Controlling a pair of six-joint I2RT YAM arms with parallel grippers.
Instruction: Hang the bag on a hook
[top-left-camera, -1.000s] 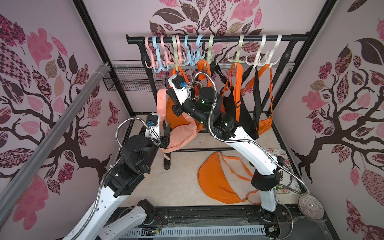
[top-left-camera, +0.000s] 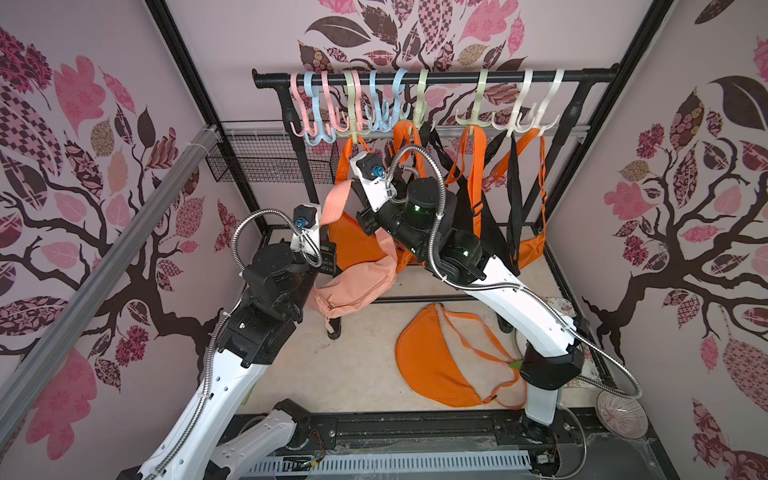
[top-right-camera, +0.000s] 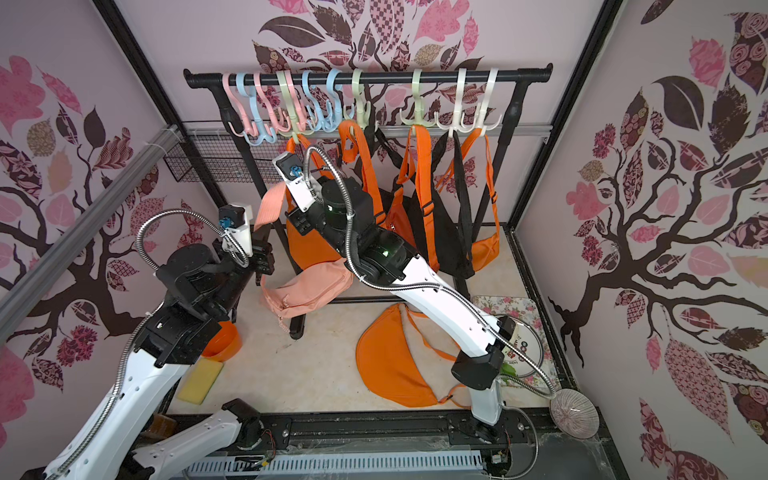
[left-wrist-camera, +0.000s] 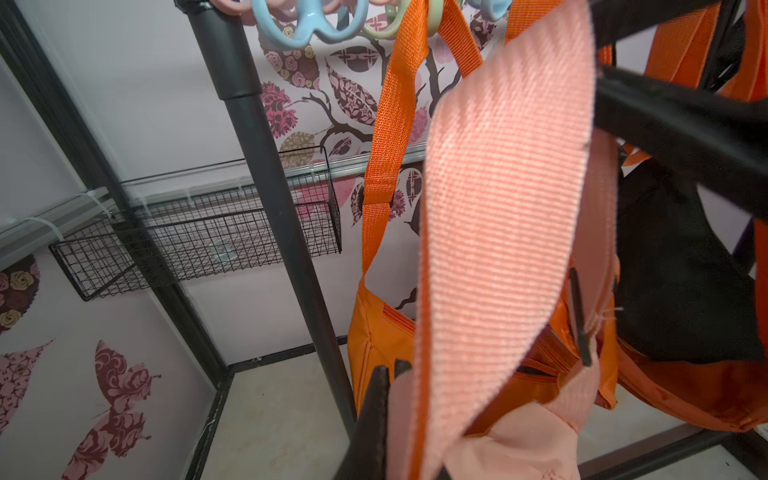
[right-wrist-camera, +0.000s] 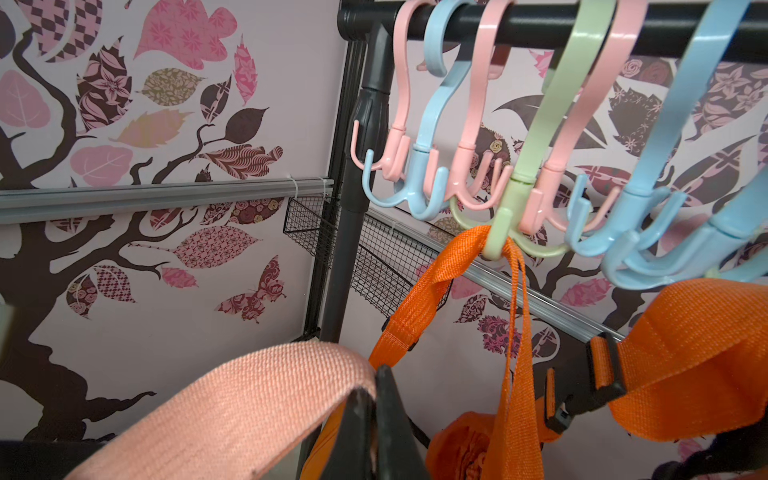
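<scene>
A pink bag (top-left-camera: 357, 285) hangs in front of the rack, below my two grippers. Its wide pink strap (left-wrist-camera: 504, 232) runs from my left gripper (top-left-camera: 329, 260) up to my right gripper (top-left-camera: 366, 217), which sits higher and to the right. In the right wrist view the strap bends over and enters between the shut fingertips. At the lower edge of the left wrist view, the strap's lower part passes between dark fingers. Above the right gripper, a row of hooks, including a green hook (right-wrist-camera: 512, 188) carrying an orange strap (right-wrist-camera: 432, 296), hangs from the black rail (top-left-camera: 448, 77).
Orange bag (top-left-camera: 344, 249) and black bag (top-left-camera: 488, 224) crowd the rack behind and right of the right arm. Pink hook (right-wrist-camera: 397, 144) and blue hook (right-wrist-camera: 428, 152) at the left end look empty. Another orange bag (top-left-camera: 432, 360) lies on the floor.
Over the last second my right gripper has shifted a little right, and the left has risen slightly. The strap's upper part now leans right toward the right gripper instead of standing straight up.
</scene>
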